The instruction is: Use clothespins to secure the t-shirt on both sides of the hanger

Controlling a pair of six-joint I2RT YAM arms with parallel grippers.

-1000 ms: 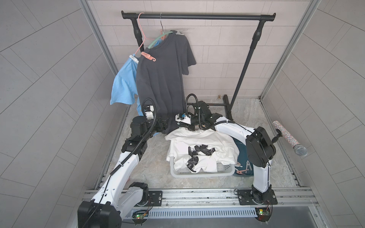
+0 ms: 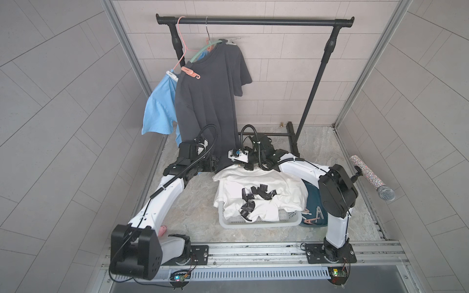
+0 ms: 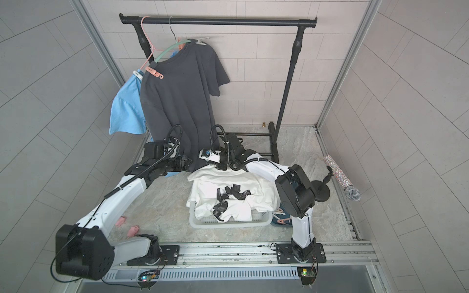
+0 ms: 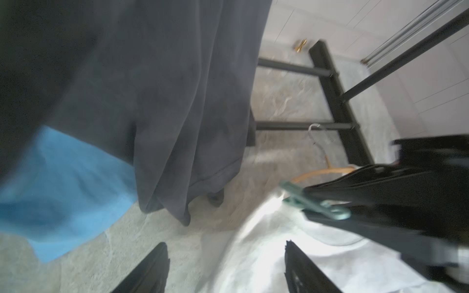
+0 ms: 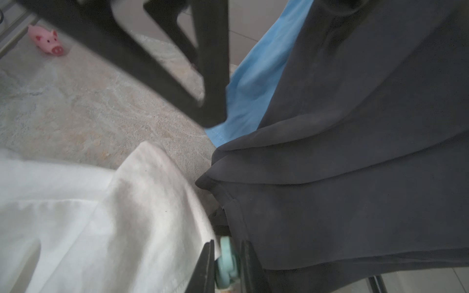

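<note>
A white T-shirt [image 2: 256, 183] lies in a plastic basket; an orange hanger [image 4: 320, 173] shows at its upper edge in the left wrist view. My right gripper is shut on a pale green clothespin [image 4: 312, 200] at that edge; whether it grips cloth is unclear. My left gripper is parted, with no object held, just left of the right one and above the white shirt. A dark grey T-shirt [image 2: 210, 97] hangs behind both, with clothespins at its shoulders.
A light blue garment [image 2: 158, 107] hangs at left on the rack [image 2: 283, 21]. More clothespins lie in a teal container [image 2: 317, 195] right of the basket [image 2: 259, 223]. A pink pig toy [image 5: 45, 40] sits at left. The rail's right half is empty.
My left arm has shifted, its wrist moving slightly right and turning. My right gripper has moved slightly, staying by the white shirt's upper edge.
</note>
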